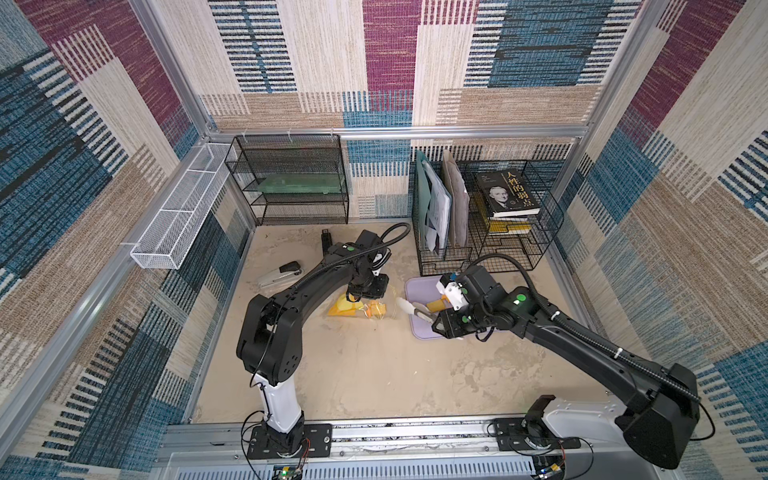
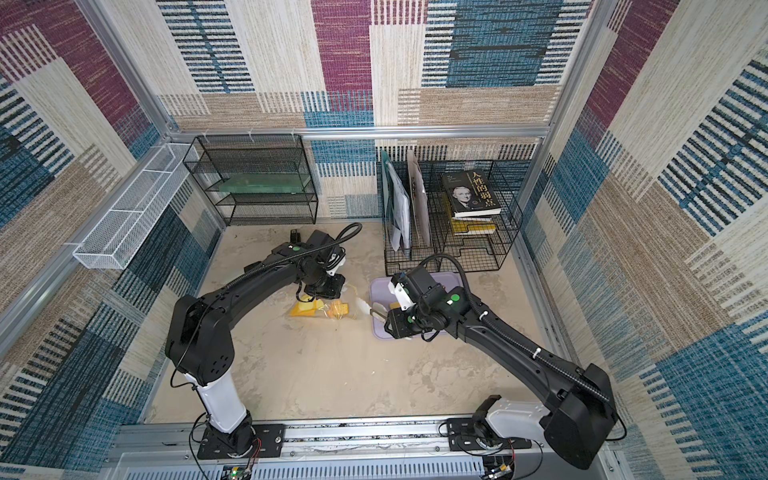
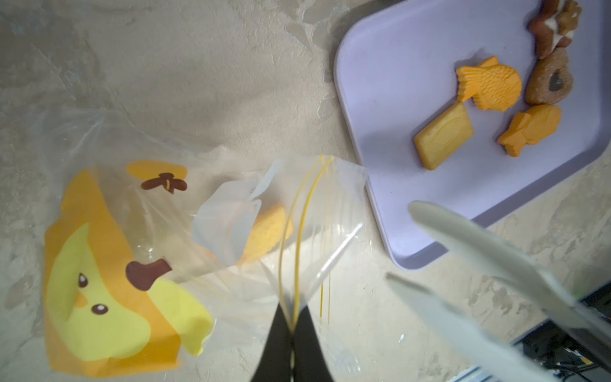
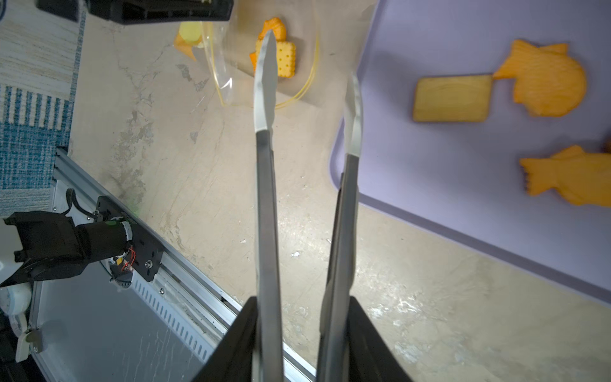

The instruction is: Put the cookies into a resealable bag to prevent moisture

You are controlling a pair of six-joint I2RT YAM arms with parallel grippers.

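The clear resealable bag [image 3: 143,216] with a yellow-orange animal print lies left of the tray. Its mouth, edged by yellow zip lines, stands apart in the right wrist view, and a scalloped cookie [image 4: 283,58] shows inside. My left gripper is shut, pinching the bag's edge. Right of it, the lilac tray [image 3: 375,191] holds a tan rectangular cookie [image 3: 444,135], two orange fish-shaped cookies [image 3: 499,87] and a few brown ones [image 3: 548,77]. My right gripper is open and empty, its pale fingertips [image 4: 266,70] between bag mouth and tray corner.
A stapler [image 1: 280,274] lies at the left and a small black object [image 1: 326,240] behind the left arm. Wire racks [image 1: 300,180] and a file holder [image 1: 512,254] with folders and books line the back. The front of the table is clear.
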